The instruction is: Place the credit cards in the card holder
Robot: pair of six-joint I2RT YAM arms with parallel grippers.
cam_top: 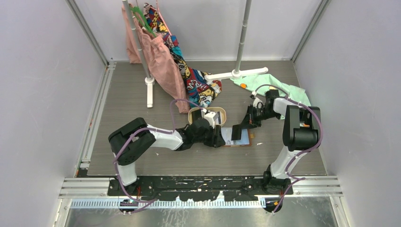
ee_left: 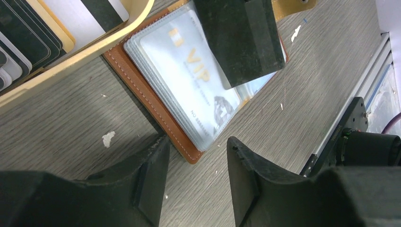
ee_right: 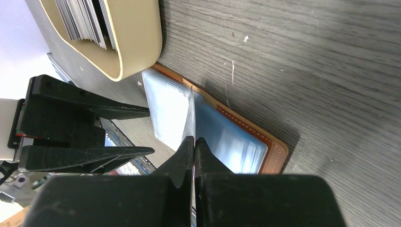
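The brown card holder lies open on the table, with clear plastic sleeves on top. A dark card hangs over these sleeves, tilted, with my right gripper shut on its edge. Seen from the right wrist, that card is nearly edge-on, and whether it touches a sleeve I cannot tell. My left gripper is part open at the holder's near-left corner, its fingers on either side of that corner with nothing gripped. More cards stand in a beige box.
The beige box stands close against the holder's back left. A green cloth lies at the back right, and white rack feet stand behind. Bare table shows in front of the holder.
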